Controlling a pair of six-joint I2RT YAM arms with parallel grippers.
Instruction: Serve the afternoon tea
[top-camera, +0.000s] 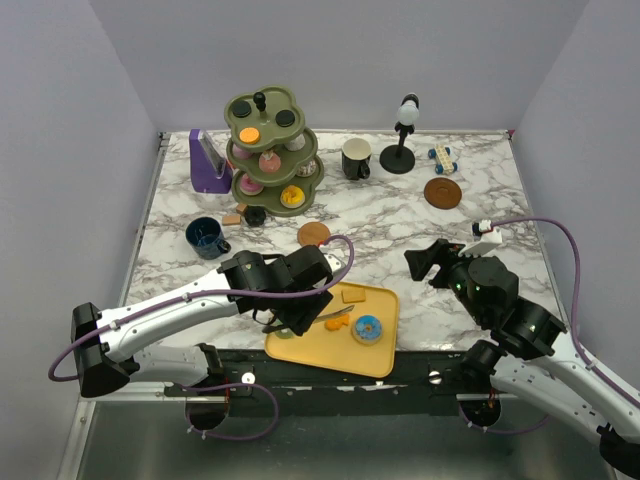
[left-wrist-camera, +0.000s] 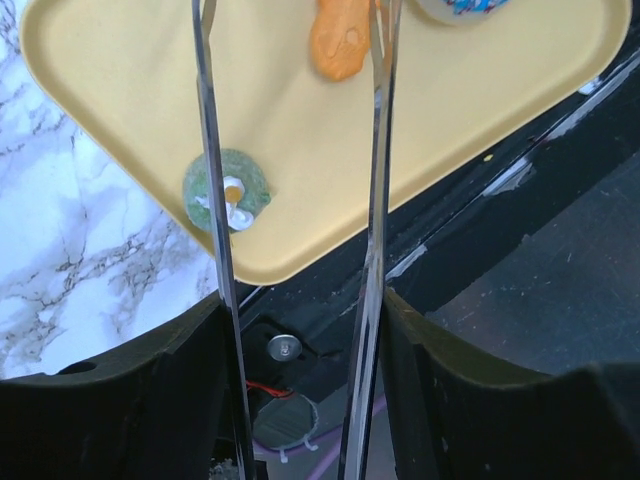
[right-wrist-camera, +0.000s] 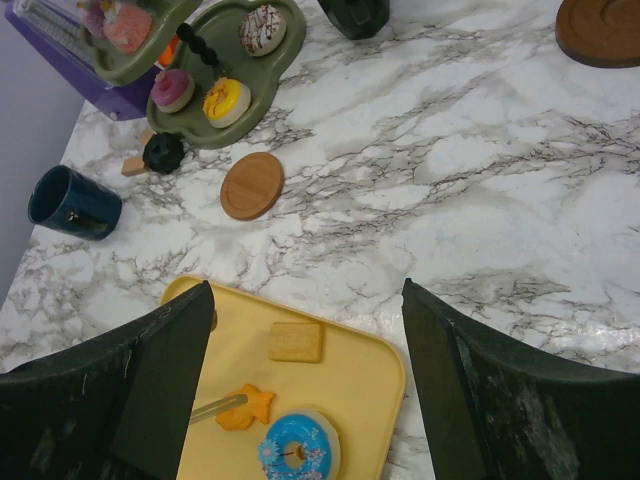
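Observation:
My left gripper hangs over the yellow tray (top-camera: 327, 367), holding long metal tongs, their arms part-way apart. Between them in the left wrist view are an orange piece (left-wrist-camera: 338, 45) and bare tray. A green round item with white and yellow (left-wrist-camera: 226, 190) lies near the left finger. A blue-iced donut (top-camera: 367, 328) and a tan block (right-wrist-camera: 295, 342) are also on the tray. My right gripper stands open above the marble table, right of the tray, holding nothing visible.
A green tiered stand (top-camera: 310, 180) with treats is at the back, near a navy mug (top-camera: 207, 236), black mug (top-camera: 356, 157), lamp (top-camera: 397, 157) and wooden coasters (top-camera: 442, 193). The table's middle is mostly clear.

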